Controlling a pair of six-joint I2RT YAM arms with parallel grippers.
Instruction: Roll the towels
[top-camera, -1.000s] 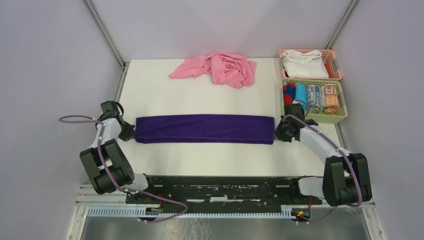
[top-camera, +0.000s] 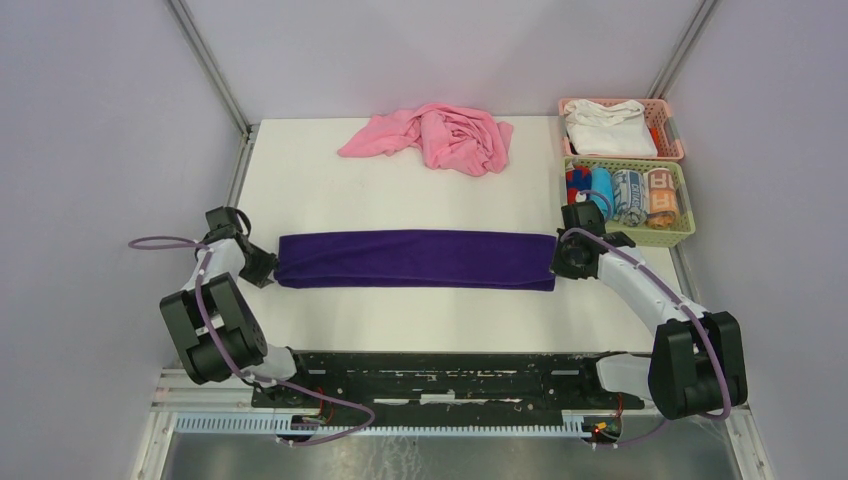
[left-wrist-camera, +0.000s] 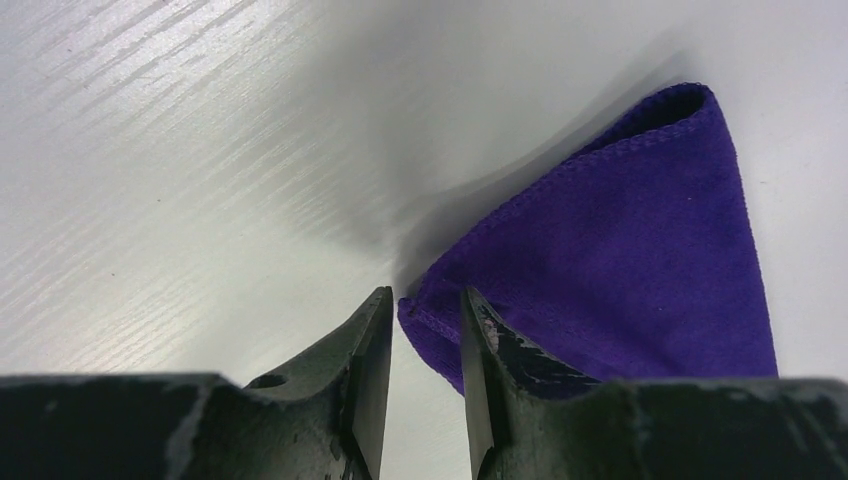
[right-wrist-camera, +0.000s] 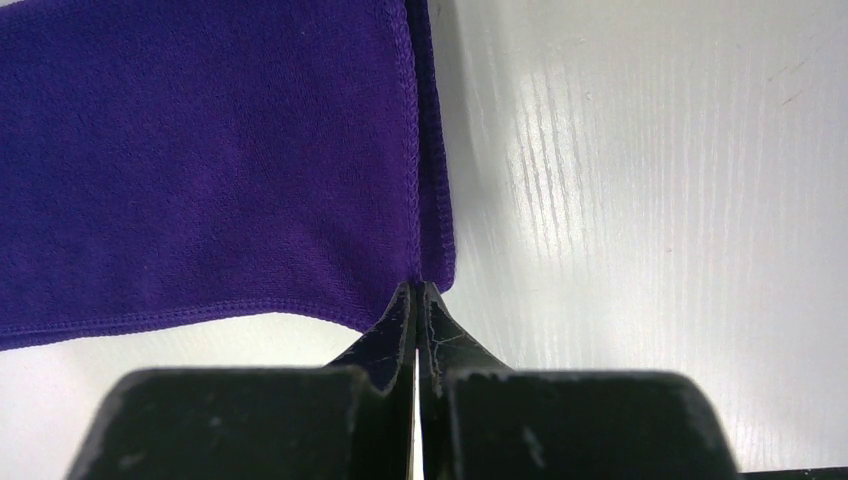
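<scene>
A purple towel (top-camera: 415, 258) lies folded into a long strip across the middle of the table. My left gripper is open at the strip's left end, its fingers either side of the towel's corner; whether they touch it is unclear. My right gripper is shut at the right end, fingertips on the towel's near right corner edge; how much cloth is between them cannot be told. A crumpled pink towel (top-camera: 440, 140) lies at the back of the table.
A green basket (top-camera: 656, 235) of rolled towels stands at the right, with a pink basket (top-camera: 668, 151) holding white cloth behind it. The white table (top-camera: 420, 325) is clear in front of the purple strip.
</scene>
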